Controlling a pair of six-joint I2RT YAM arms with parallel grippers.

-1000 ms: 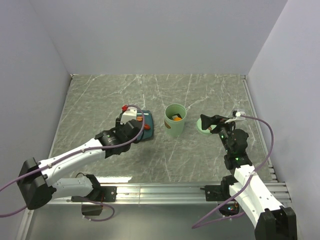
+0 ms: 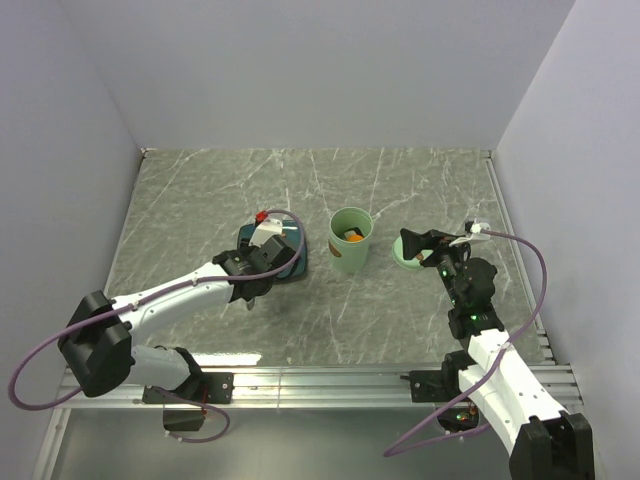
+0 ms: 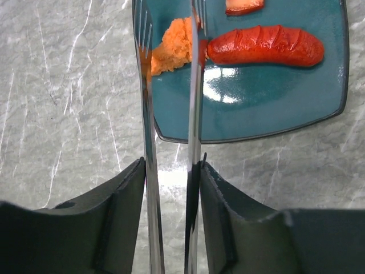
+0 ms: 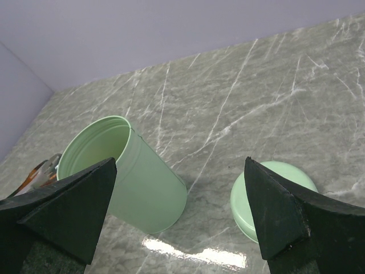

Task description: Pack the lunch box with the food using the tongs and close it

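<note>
Two fork-ended metal tong arms [image 3: 195, 114] stand apart between the fingers of my left gripper, which press on them from either side. Their tines reach over a dark teal tray [image 3: 256, 111]. Orange mash [image 3: 171, 47] lies partly between the tines; whether they touch it I cannot tell. A red sausage [image 3: 271, 45] rests on the tray just right of the tines, a cut piece [image 3: 244, 5] above it. In the top view the left arm covers much of the tray [image 2: 295, 268]. My right gripper is open and empty.
A tall green cylindrical container [image 4: 151, 194] with small items inside stands right of the tray. Farther right, a round pale green lid-like disc [image 4: 279, 171] lies below the right gripper. The back of the marble table [image 2: 330, 175] is clear.
My left gripper has shifted a little to the right over the tray, and its forearm has swung right with it. The right arm, container and disc have stayed in place.
</note>
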